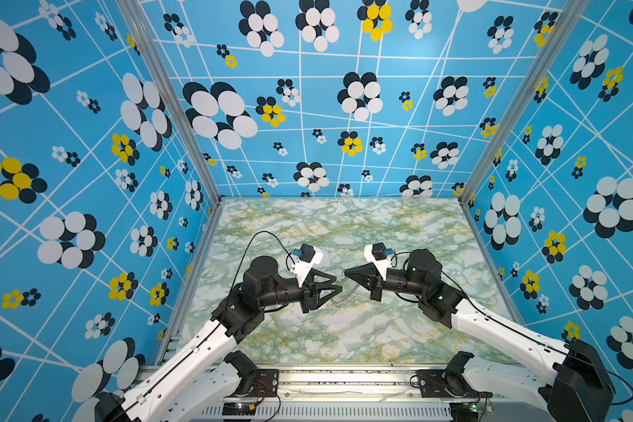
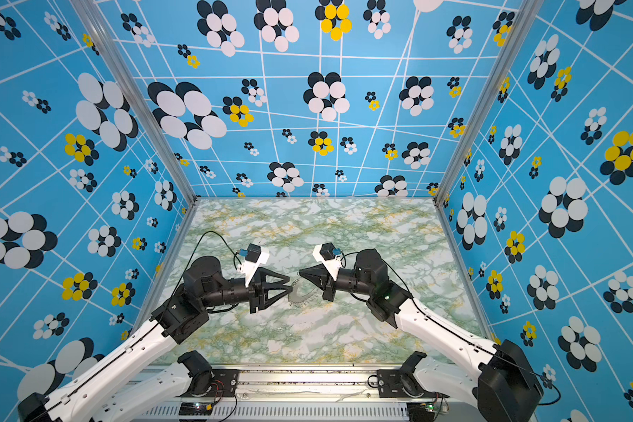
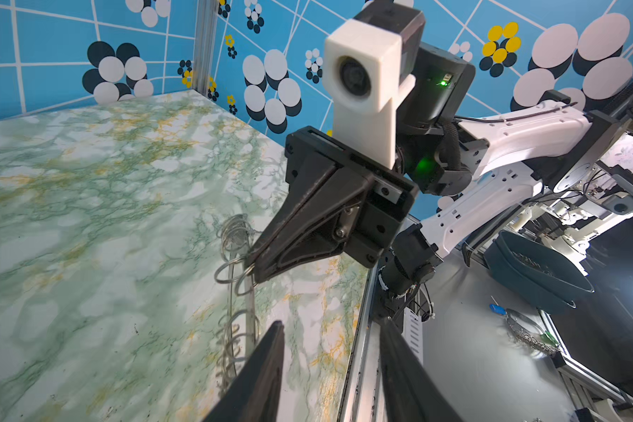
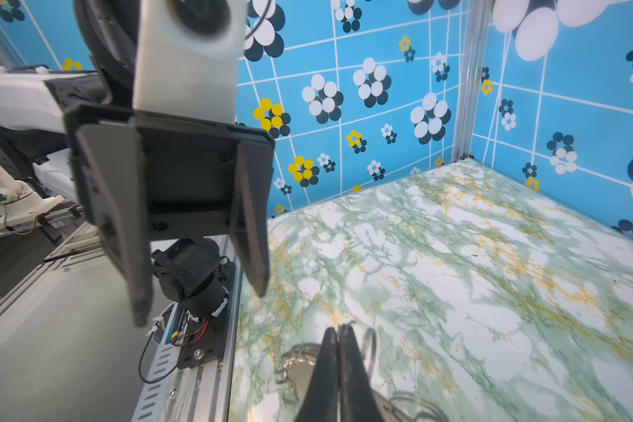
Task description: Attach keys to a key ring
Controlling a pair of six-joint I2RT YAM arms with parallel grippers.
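A metal key ring (image 3: 251, 309) with several thin wire loops hangs nearly edge-on above the table in the left wrist view. At its upper part my right gripper is shut, with a thin wire loop at its fingertips. From the right wrist view, parts of the ring (image 4: 301, 367) and its loops show on both sides of the shut right gripper. My left gripper (image 2: 290, 284) faces the ring (image 2: 304, 299) from the left, part open and apparently empty. Its blurred fingers (image 3: 263, 372) stand apart in the left wrist view. No separate key can be made out.
The marbled table (image 1: 295, 218) is bare around and behind the grippers. Patterned blue walls (image 1: 351, 98) enclose its back and sides. Metal rails (image 1: 344, 376) run along the front edge. Both arms reach in close together at the middle.
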